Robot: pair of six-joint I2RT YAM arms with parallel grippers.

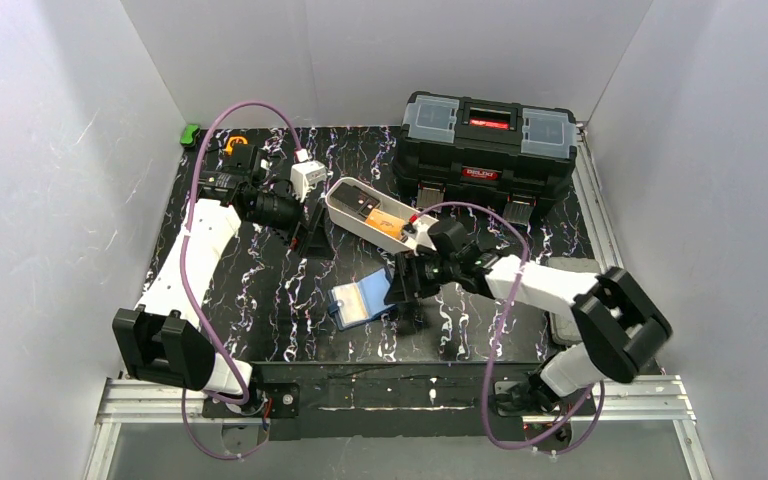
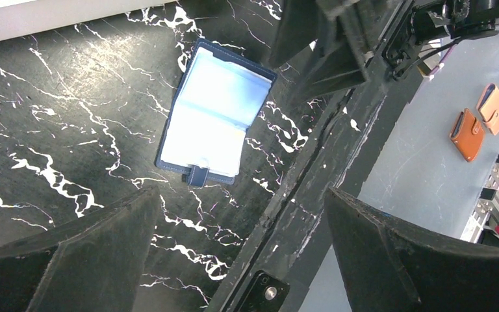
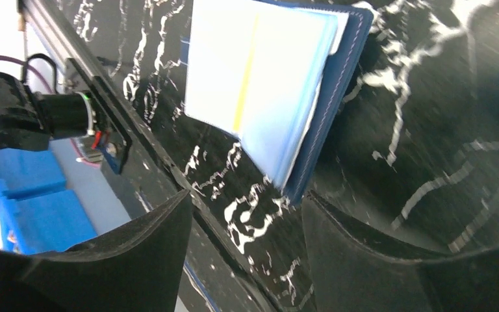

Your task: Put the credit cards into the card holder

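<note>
The navy card holder (image 2: 214,110) lies open on the black marble table, pale clear sleeves showing, a strap at one end. In the right wrist view its sleeves (image 3: 260,78) fill the upper middle. My right gripper hangs just beside the holder's near edge, fingers apart with nothing visible between them. My left gripper stands open to the upper left of the holder in the top view, nothing between its fingers. No card can be made out clearly.
Behind the holder is a white tray (image 1: 345,220) with dark and orange items. A black toolbox (image 1: 485,150) fills the back right. Walls enclose both sides. The table's front edge runs just beyond the holder, with free table to the left.
</note>
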